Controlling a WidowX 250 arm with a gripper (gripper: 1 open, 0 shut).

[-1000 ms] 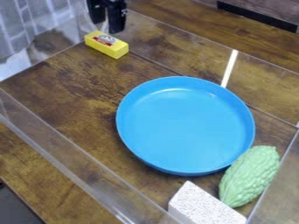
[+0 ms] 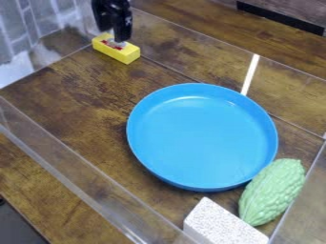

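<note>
A black gripper [image 2: 112, 29] hangs at the top left of the camera view, just over a small yellow box [image 2: 117, 52] with a red and white label. Its fingertips reach down to the box's top, partly covering the label; whether they touch it I cannot tell. The gripper is open, as far as its dark shape shows.
A large blue plate [image 2: 201, 133] fills the centre right. A green bumpy gourd-like object [image 2: 272, 191] and a white speckled block [image 2: 224, 224] lie at the lower right. The left part of the wooden table is otherwise clear, bordered by clear walls.
The gripper has come down a little, closer to the yellow box, and now covers more of its label. The other things are unmoved.
</note>
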